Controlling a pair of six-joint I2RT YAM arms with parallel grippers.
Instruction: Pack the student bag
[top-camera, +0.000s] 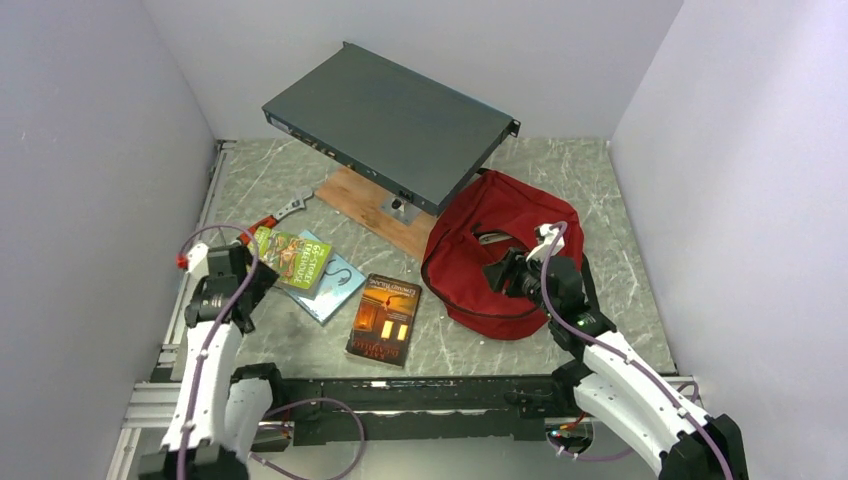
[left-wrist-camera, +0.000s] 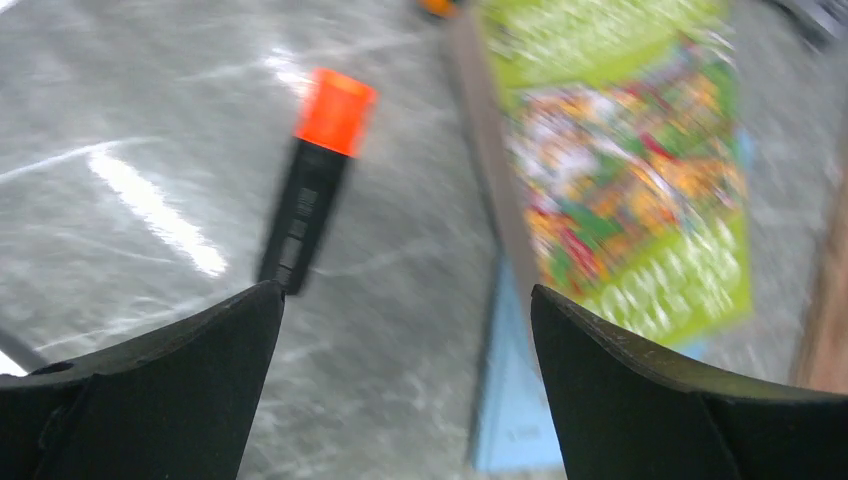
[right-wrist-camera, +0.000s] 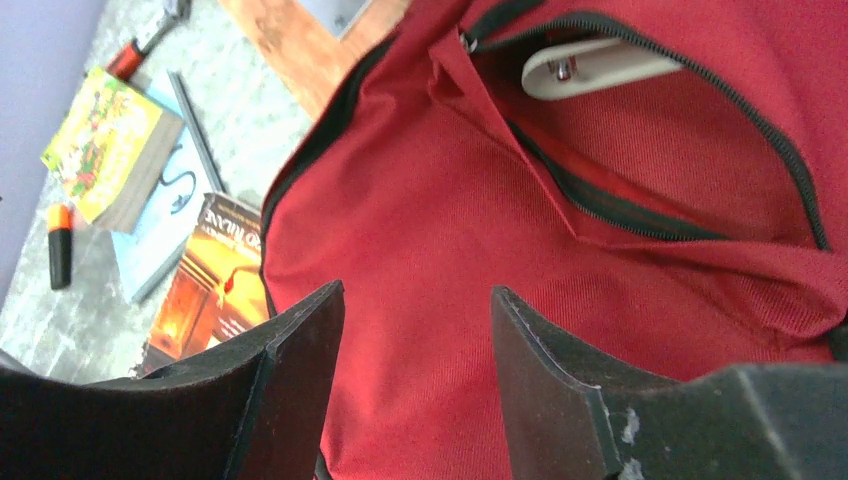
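The red bag (top-camera: 480, 290) lies on the right with a zipped pocket open. My right gripper hangs over it, part open, nothing between its fingers. My left gripper is open above the left side, near an orange-capped marker (left-wrist-camera: 310, 190) and a green book (left-wrist-camera: 630, 250). A blue book (left-wrist-camera: 510, 420) lies partly beneath the green one. A dark brown book (top-camera: 383, 318) lies between these and the bag. The left wrist view is blurred.
A large dark rack unit (top-camera: 390, 120) stands at the back over a wooden board (top-camera: 355, 200). An orange-handled wrench (top-camera: 292, 207) lies at back left. Grey walls close in both sides.
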